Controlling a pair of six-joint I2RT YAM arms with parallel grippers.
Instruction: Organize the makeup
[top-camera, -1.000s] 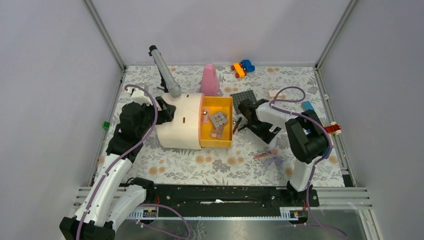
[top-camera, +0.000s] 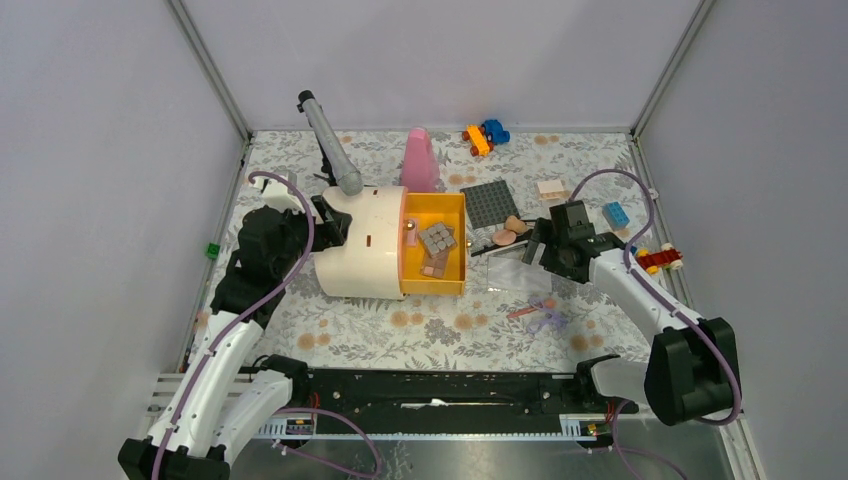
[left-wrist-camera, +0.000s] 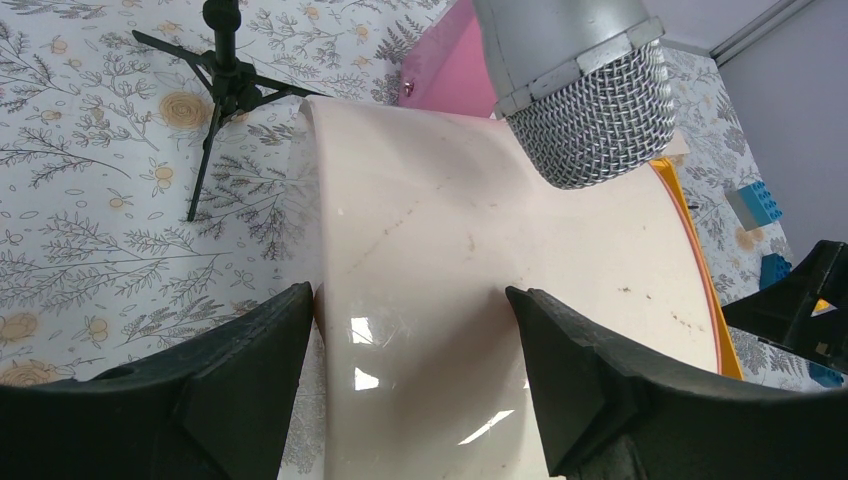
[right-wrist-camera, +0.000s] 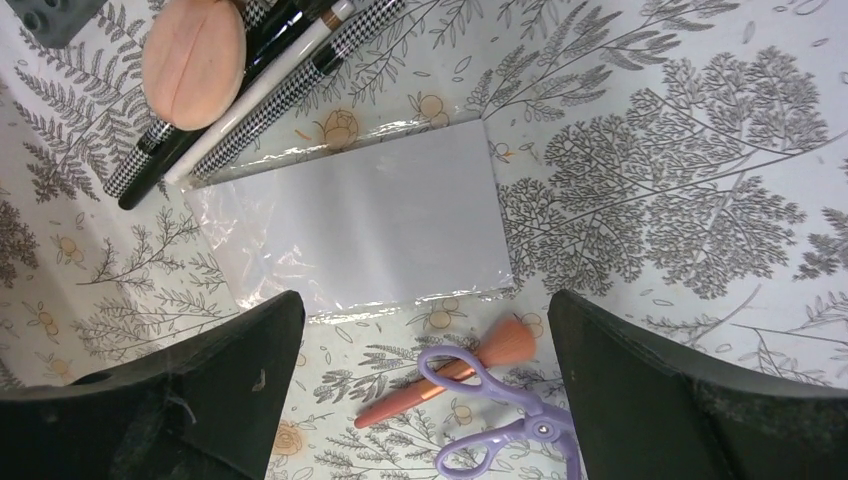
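Note:
A cream rounded organizer stands centre-left with its yellow drawer out, holding palettes. My left gripper is part open around the organizer's end; contact is unclear. My right gripper is open and empty over the table, near a clear pouch, an orange brush and lilac scissors. Above the pouch lie pens or brushes and a peach sponge.
A microphone leans behind the organizer beside a pink object. A grey baseplate, toy cars and blue bricks lie to the back and right. The front table area is fairly clear.
My right arm has drawn back rightward and up from the pens beside the drawer to above the right of the pouch. The left arm looks unchanged.

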